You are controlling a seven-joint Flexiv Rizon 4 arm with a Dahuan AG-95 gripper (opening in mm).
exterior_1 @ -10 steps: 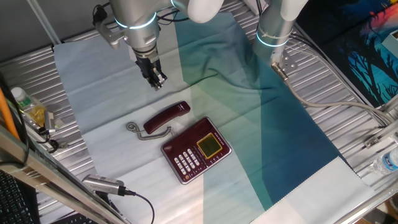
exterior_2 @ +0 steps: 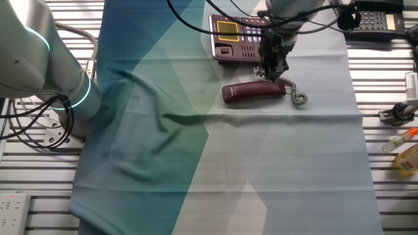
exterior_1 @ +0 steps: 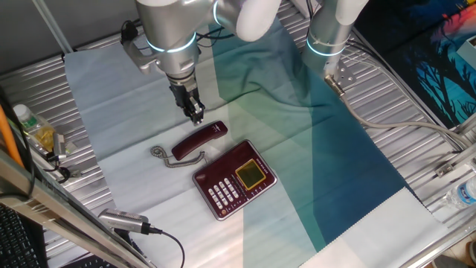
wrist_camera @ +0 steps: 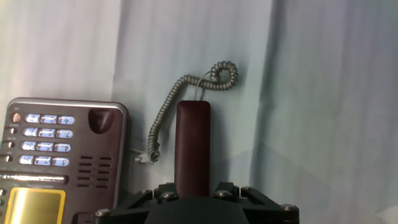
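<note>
A dark red telephone handset [exterior_1: 199,140] lies on the cloth, apart from its base, with a coiled grey cord [exterior_1: 172,161] at one end. Beside it sits the dark red phone base [exterior_1: 216,182], its keypad and yellow-framed screen facing up. My gripper [exterior_1: 196,119] hangs above the cloth near the handset, pointing down. In the wrist view the handset [wrist_camera: 193,143] runs up from between my two spread fingers, in line with the gap. The fingers stand open and grip nothing. The handset's near end is hidden behind the gripper body.
A silver cylindrical device [exterior_1: 125,221] with a black cable lies at the cloth's edge. Folds rise in the green part of the cloth [exterior_2: 153,130]. A second black phone [exterior_2: 372,23] stands beyond the cloth. Bare cloth surrounds much of the handset.
My gripper has moved down and slightly right in exterior view 1, closer to the handset. Handset, cord and phone base have stayed in place.
</note>
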